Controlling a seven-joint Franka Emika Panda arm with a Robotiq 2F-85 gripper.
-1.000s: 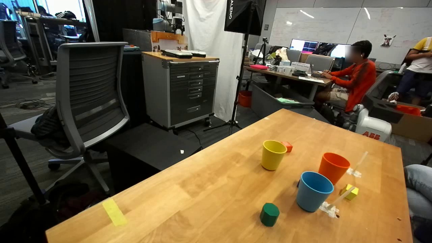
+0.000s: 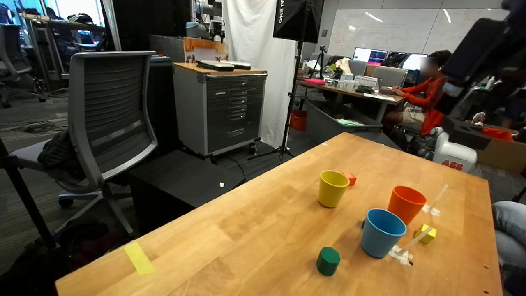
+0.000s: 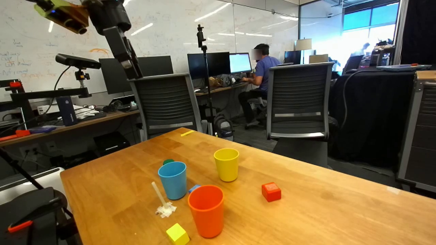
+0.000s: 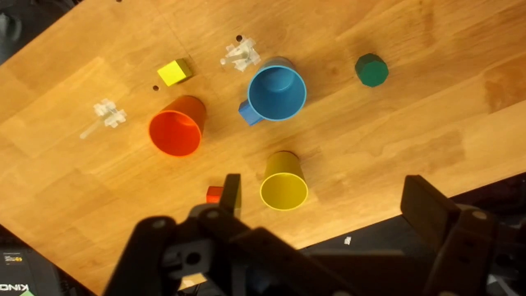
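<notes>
High above the table, my gripper is open, its two dark fingers wide apart with only the view of the table between them. Below stand three cups: yellow, blue and orange. A red block lies near the yellow cup, partly behind a finger in the wrist view. The blue block lies against or just beside the blue cup. A yellow block sits near the orange cup, and a green block stands apart from the cups. All the cups are upright and look empty from above.
Two thin translucent sticks are fixed to the table with white tape and stand near the blue and orange cups. Yellow tape marks the table's far end. Much of the wooden tabletop is clear.
The dark gripper and arm have come into exterior view 1 at the upper right, where none showed a second ago. Cups and blocks have not moved.
</notes>
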